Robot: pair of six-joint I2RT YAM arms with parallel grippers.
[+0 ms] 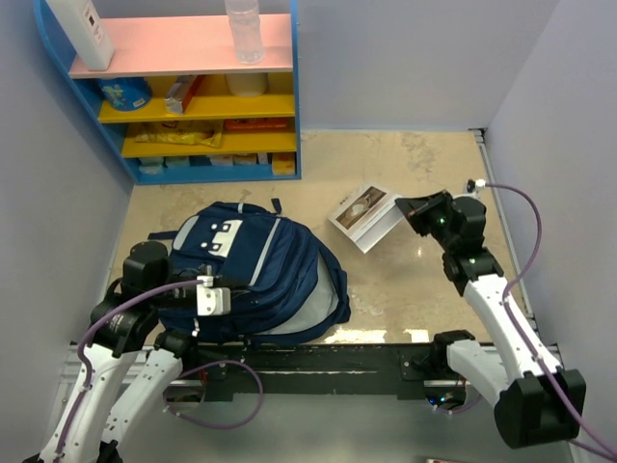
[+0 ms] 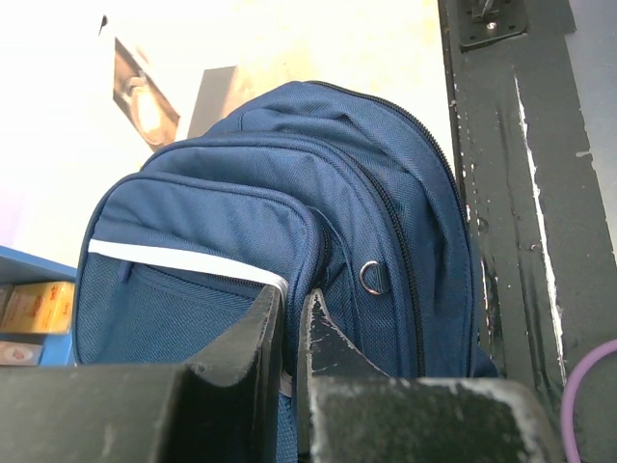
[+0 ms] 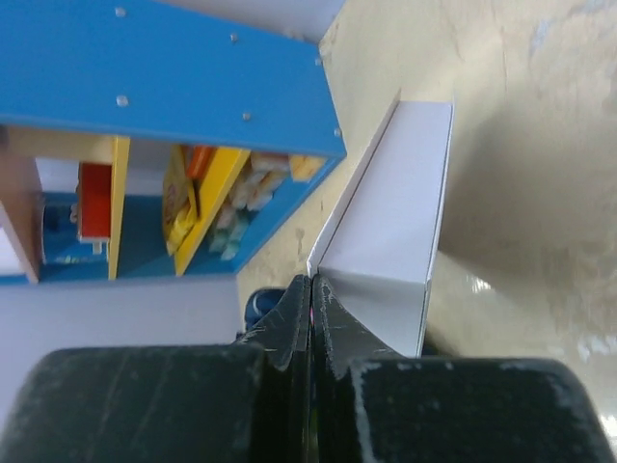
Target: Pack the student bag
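The navy student bag (image 1: pixel 280 265) lies on the table at the left, with grey panels and a white trim strip. My left gripper is shut on a fold of the bag's fabric beside its zip. A white box-like book (image 1: pixel 364 214) with a cup picture on its face hangs tilted to the right of the bag. My right gripper is shut on the edge of its cover, and in the right wrist view the pale inner face (image 3: pixel 386 207) stands up from that edge. The bag's opening cannot be made out.
A blue shelf unit (image 1: pixel 297 96) with pink and yellow boards stands at the back left, holding bottles, packets and small boxes. Bare table (image 1: pixel 424 280) lies between the bag and the right arm. Walls rise at both sides.
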